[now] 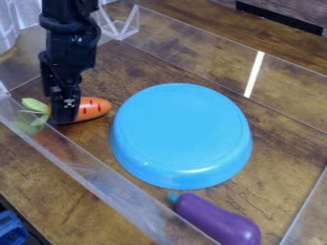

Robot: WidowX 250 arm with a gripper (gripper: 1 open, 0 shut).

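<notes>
The black gripper point(61, 96) is lowered at the left, its open fingers around the leafy end of a toy carrot point(90, 108), whose orange body points right. The carrot's green leaves point(33, 111) lie by the clear wall. Right of the carrot sits a large upside-down blue bowl or disc point(179, 131).
A purple eggplant point(217, 218) lies at the lower right. Clear plastic walls point(102, 182) border the wooden surface point(205, 57). A blue object point(8, 228) shows at the lower left edge. The upper middle is clear.
</notes>
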